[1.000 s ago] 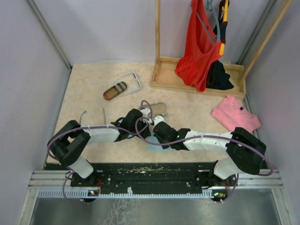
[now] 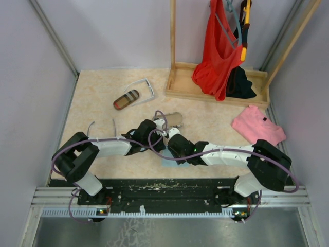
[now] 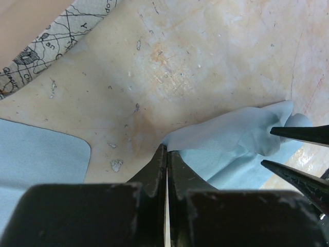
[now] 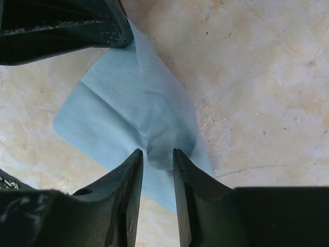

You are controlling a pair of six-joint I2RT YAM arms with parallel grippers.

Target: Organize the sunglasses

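Note:
Both grippers meet at a light blue cloth at the front middle. In the left wrist view, my left gripper is shut on an edge of a folded blue cloth, with a second flat piece at left. My right gripper stands part open over the cloth's folded end, its fingertips either side of a crumpled fold. An open glasses case with a map-print edge lies just behind the grippers. A plaid case lies at back left.
A white frame lies by the plaid case. A wooden rack with red and dark fabric stands at the back right, a pink cloth at the right. Thin metal pieces lie at left.

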